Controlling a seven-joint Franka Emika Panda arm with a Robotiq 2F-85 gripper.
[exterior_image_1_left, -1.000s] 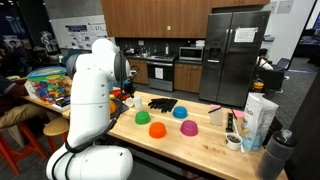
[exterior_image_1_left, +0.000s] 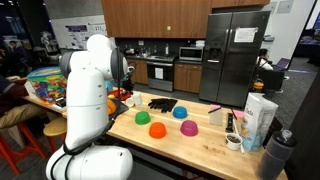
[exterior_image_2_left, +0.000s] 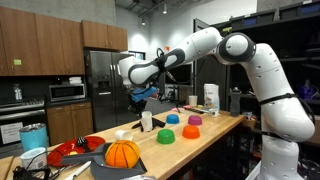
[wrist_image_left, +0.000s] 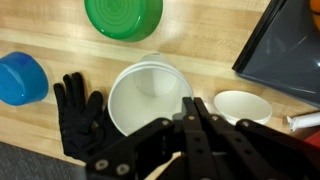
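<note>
Seen from above in the wrist view, a white round container (wrist_image_left: 145, 103) stands on the wooden table. My gripper is over its right side, fingers together, and nothing shows between them. In exterior view 2 the container (exterior_image_2_left: 147, 122) is upright, with the dark gripper (exterior_image_2_left: 136, 102) above and to its left. A black glove (wrist_image_left: 80, 115) lies beside the container. The green bowl (wrist_image_left: 125, 14) and blue bowl (wrist_image_left: 22, 78) are also in the wrist view, as is a small white cup (wrist_image_left: 243, 105) to the right.
A dark tray (wrist_image_left: 285, 55) lies near the cup. An orange bowl (exterior_image_1_left: 157, 131) and a pink bowl (exterior_image_1_left: 189, 131) stand farther along the table. Bare wood lies around them. An orange ball with dark lines (exterior_image_2_left: 124, 154) sits at the tray end.
The upper arm and the gripper have shifted slightly in exterior view 1. Objects on the table look unmoved.
</note>
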